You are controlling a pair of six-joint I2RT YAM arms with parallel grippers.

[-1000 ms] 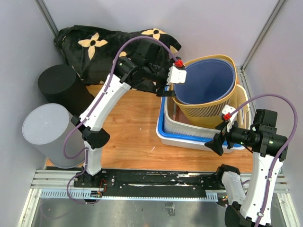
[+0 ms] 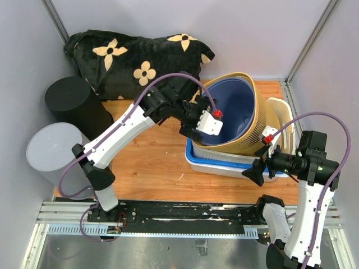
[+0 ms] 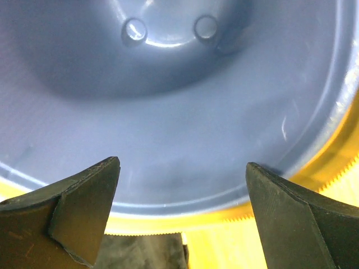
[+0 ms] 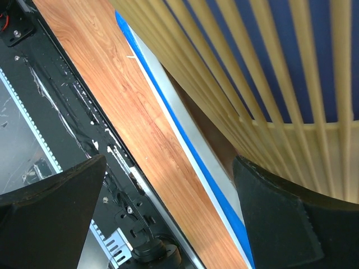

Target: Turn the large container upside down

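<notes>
The large yellow slatted container (image 2: 261, 128) with a blue-grey inner tub (image 2: 230, 103) lies tilted inside white and blue basins (image 2: 219, 168) at the right of the table, its opening facing up and left. My left gripper (image 2: 194, 132) is open at the container's near-left rim; in the left wrist view the rim (image 3: 219, 207) crosses between and beyond the open fingers. My right gripper (image 2: 257, 168) stands open at the container's right front, beside its slats (image 4: 269, 84) and the blue basin edge.
A black patterned pillow (image 2: 129, 67) lies at the back left. Black (image 2: 76, 106) and white (image 2: 59, 157) cylinders stand at the left. The middle-left of the wooden table is clear, bordered in front by a black rail.
My left gripper has moved down toward the front, and the yellow container with its tub has shifted and tipped leftward. The right arm has stayed still.
</notes>
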